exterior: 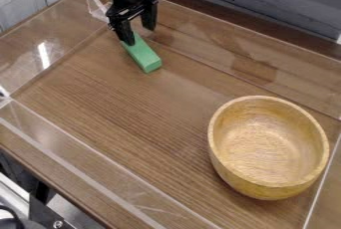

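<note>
My gripper (134, 17), dark and mounted on the arm reaching in from the top, stands open over the upper left of the wooden table. Just below it lies a green oblong object (143, 56), slanting toward the lower right, its upper end near or under the dark fingers. I cannot tell whether they touch it.
A large round wooden bowl (266, 145) sits on the right side of the table. The middle and lower left are bare wood. A pale raised border (266, 4) runs along the back.
</note>
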